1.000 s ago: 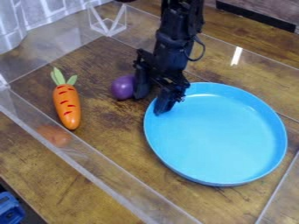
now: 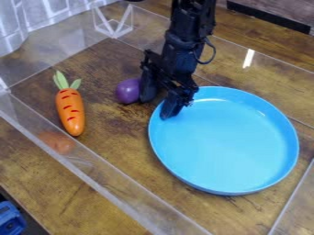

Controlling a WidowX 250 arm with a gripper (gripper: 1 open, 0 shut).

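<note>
A black robot arm reaches down from the top centre, and its gripper [image 2: 160, 93] is low at the upper left rim of a blue plate [image 2: 223, 142]. Just left of the gripper is a purple object [image 2: 128, 91], partly covered by the dark fingers; whether they hold it cannot be told. An orange toy carrot [image 2: 72, 112] with green leaves lies to the left on the wooden surface.
Clear walls or panels run along the left and bottom of the wooden board [image 2: 108, 179]. A blue object [image 2: 9, 218] is at the bottom left corner. Bare wood lies at the upper left and upper right.
The gripper and arm appear almost unmoved. The blue plate sits very slightly further left than before.
</note>
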